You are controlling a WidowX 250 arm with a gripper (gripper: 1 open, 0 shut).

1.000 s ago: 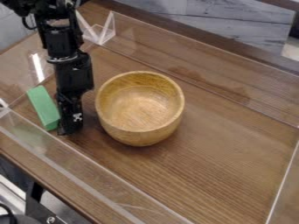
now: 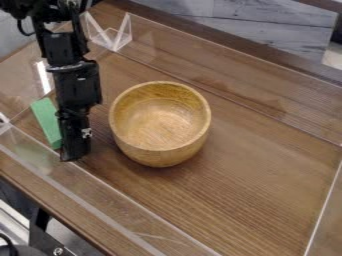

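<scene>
My black gripper [image 2: 72, 142] is lowered at the left, just left of a wooden bowl [image 2: 160, 125] and right against a green object [image 2: 47, 122]. Its fingers look close together; whether anything is between them is hard to see. The green object lies mostly behind and left of the gripper.
The wooden table [image 2: 247, 190] is clear to the right and front. Pale, translucent bits lie near the left edge and at the top left. A grey marbled board [image 2: 267, 25] runs along the back.
The arm and gripper have shifted slightly over the last second, now covering a bit more of the green object. The bowl has stayed in place.
</scene>
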